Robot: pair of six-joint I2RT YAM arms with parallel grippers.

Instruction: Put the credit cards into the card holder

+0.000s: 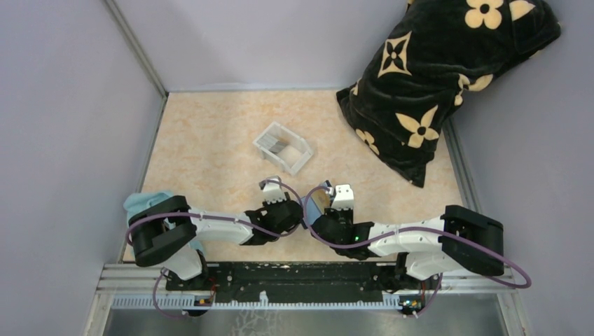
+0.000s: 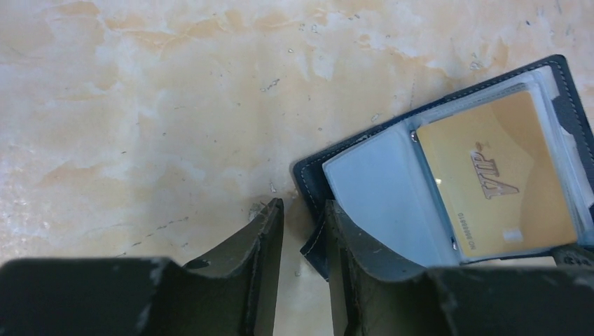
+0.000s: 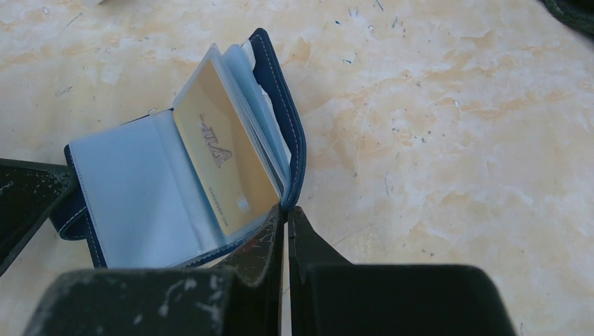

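Note:
The navy card holder point(image 2: 448, 105) lies open, with clear sleeves and a gold VIP card point(image 2: 501, 175) in one of them. At its left edge, my left gripper is part open, and the holder's small navy strap point(image 2: 319, 248) shows between and behind its fingers. My right gripper is shut on the lower corner of the holder's raised cover point(image 3: 280, 105), which tilts up with some sleeves. From above, the arms hide much of the holder point(image 1: 312, 211). Grey cards point(image 1: 273, 143) lie in the white tray point(image 1: 302, 163) behind it.
A black patterned cushion point(image 1: 413, 91) fills the back right. Blue cloth point(image 1: 148, 200) lies at the left by the left arm. Bare table shows around the tray and right of the holder.

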